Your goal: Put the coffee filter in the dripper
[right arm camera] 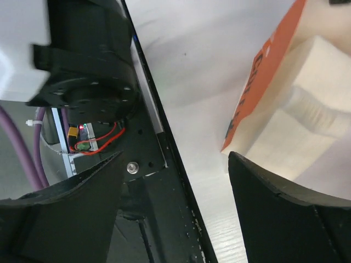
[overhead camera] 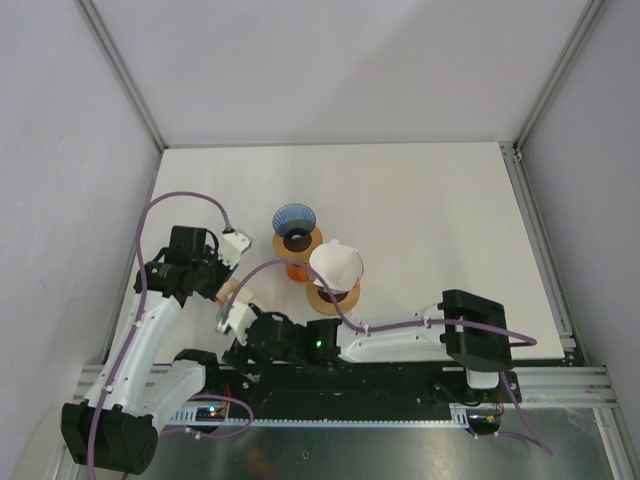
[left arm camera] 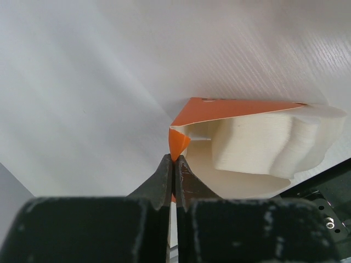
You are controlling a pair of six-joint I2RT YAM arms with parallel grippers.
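Note:
An orange-edged packet of cream coffee filters [left arm camera: 258, 142] lies open on the white table. My left gripper is shut at the packet's orange corner; whether that corner is between the fingers is unclear. My right gripper is part open beside the packet, nothing visible between its fingers; in the right wrist view the filters [right arm camera: 290, 148] are to its upper right. Toward the middle stand a blue ribbed cup [overhead camera: 294, 215] on a wooden-ringed stand and a white dripper [overhead camera: 336, 262] on another wooden ring [overhead camera: 342, 302].
The table [overhead camera: 450, 210] is clear at the back and right. Its dark front edge and metal rail run just below my right gripper. Walls bound the table at left, back and right.

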